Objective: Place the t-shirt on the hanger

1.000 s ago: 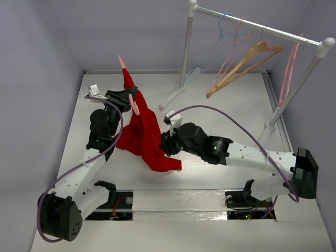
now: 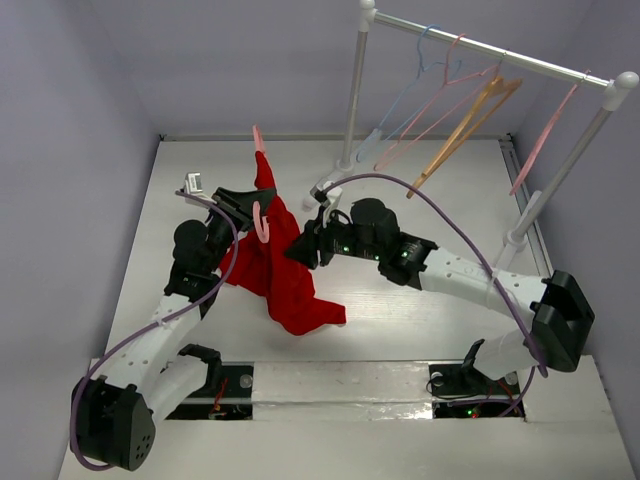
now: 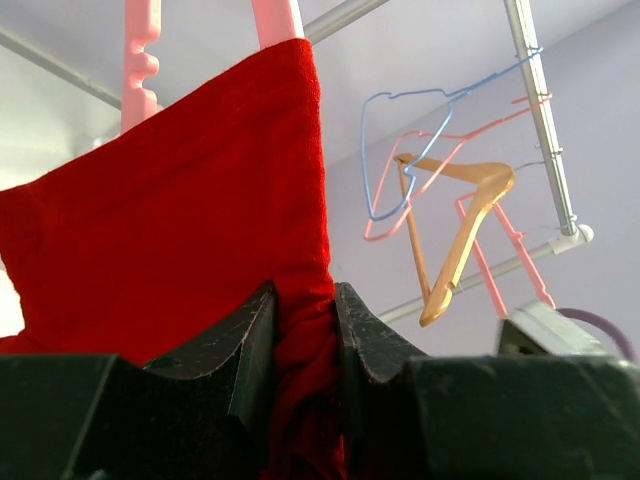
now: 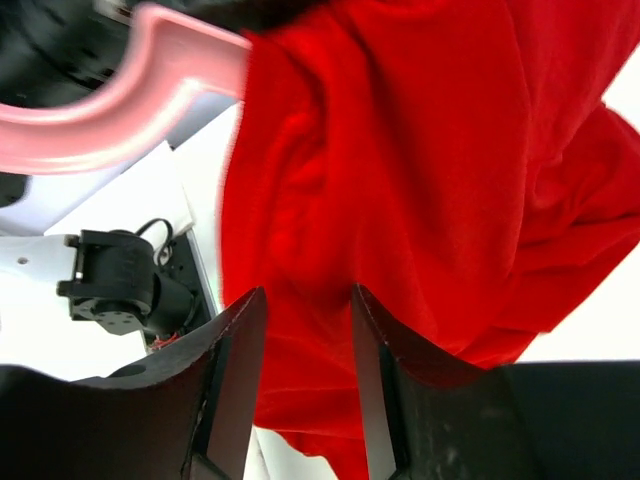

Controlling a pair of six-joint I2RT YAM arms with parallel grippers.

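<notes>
The red t-shirt (image 2: 290,270) hangs below my left gripper (image 2: 266,198), its lower part spread toward the table. A pink hanger (image 4: 165,85) is partly inside it; one end (image 2: 259,138) pokes out at the top and a curved part (image 2: 261,222) shows beside the left gripper. Bunched red cloth (image 3: 300,345) lies between the left fingers in the left wrist view, and they are closed on it. My right gripper stands open at the shirt's right side. Cloth fills the view behind its fingers (image 4: 240,370); whether they touch it is unclear.
A white-and-metal rack (image 2: 490,50) stands at the back right. From its bar hang blue (image 2: 408,92), pink (image 2: 545,135) and wooden (image 2: 470,125) hangers, close above the right arm. White table surface (image 2: 440,330) is bare on the right.
My left gripper has shifted slightly right and down in the top view, with shirt and pink hanger. The right gripper has moved up and left toward the shirt. Hangers on the rack are swinging.
</notes>
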